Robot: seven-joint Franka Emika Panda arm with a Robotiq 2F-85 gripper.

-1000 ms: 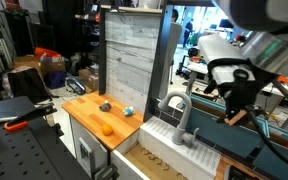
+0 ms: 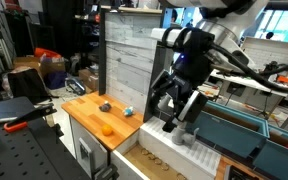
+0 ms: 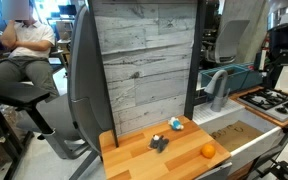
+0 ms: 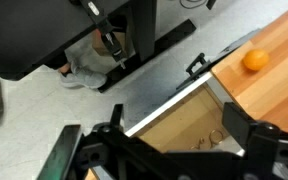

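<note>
My gripper (image 2: 168, 118) hangs above the open drawer (image 2: 132, 163), near the sink side. In the wrist view its two black fingers (image 4: 96, 150) stand wide apart, with nothing between them. Below them shows the brown drawer floor, with a few small metal items (image 4: 216, 136) partly hidden by the right finger. An orange ball-like thing (image 4: 255, 60) rests on the wooden counter (image 3: 134, 162), clear of the gripper. Farther back on the wood sit a small blue and white object (image 3: 176, 123) and a dark grey one (image 3: 159, 143).
A grey tap (image 3: 220, 88) rises behind the drawer, close to the arm. White plank panels (image 3: 149, 75) wall off the counter's back. A black table (image 2: 34, 150) stands in front at left. In the second exterior view, a stove (image 3: 269, 102) lies at right.
In exterior view 1, the arm has swung left from the right side. The gripper now hangs in front of the tap and over the drawer area. The counter objects have not moved.
</note>
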